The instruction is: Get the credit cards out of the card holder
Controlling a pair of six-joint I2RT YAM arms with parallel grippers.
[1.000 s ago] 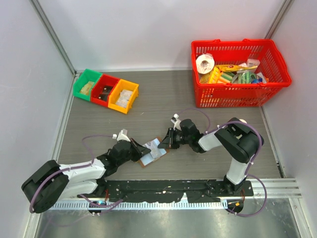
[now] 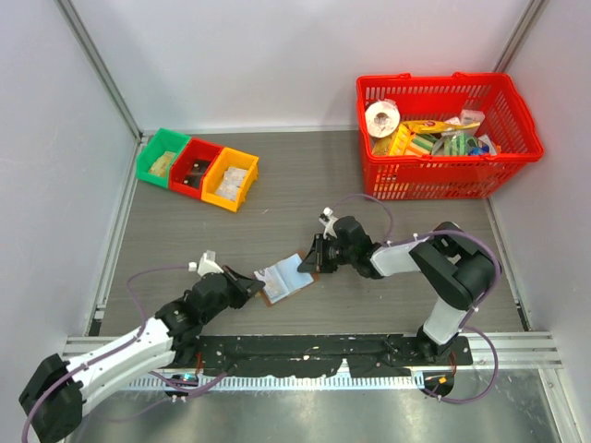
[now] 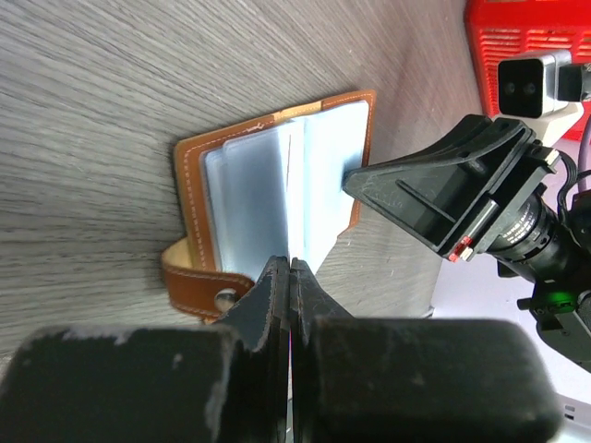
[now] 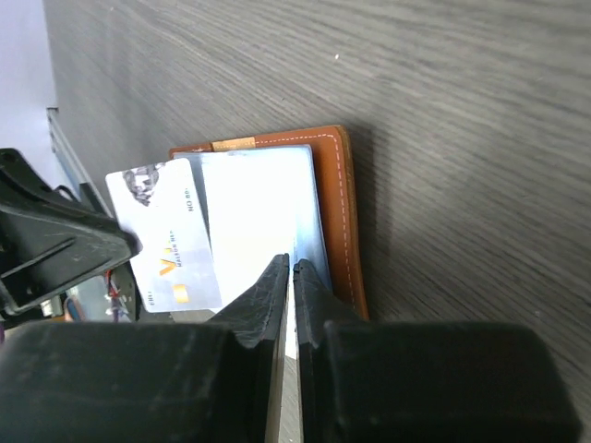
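The brown card holder (image 3: 196, 198) lies open on the table, with clear pocket pages (image 3: 254, 189) showing. My left gripper is shut on a thin credit card (image 3: 296, 175), seen edge-on in the left wrist view. From the right wrist view, this white credit card (image 4: 166, 245) with orange marks stands tilted beside the pages, one edge at the left fingertips (image 4: 125, 242). At the holder's other side, my right gripper is slightly open, a narrow gap between its fingers, its tips over the pocket pages. Whether a page edge lies in that gap is unclear.
Green (image 2: 159, 159), red (image 2: 196, 164) and yellow bins (image 2: 229, 177) stand at the back left. A full red basket (image 2: 434, 175) fills the back right. Bare table lies around the holder.
My left gripper has moved left and slightly toward the front, drawing the card away from the holder's middle. The right gripper and the holder stay almost where they were.
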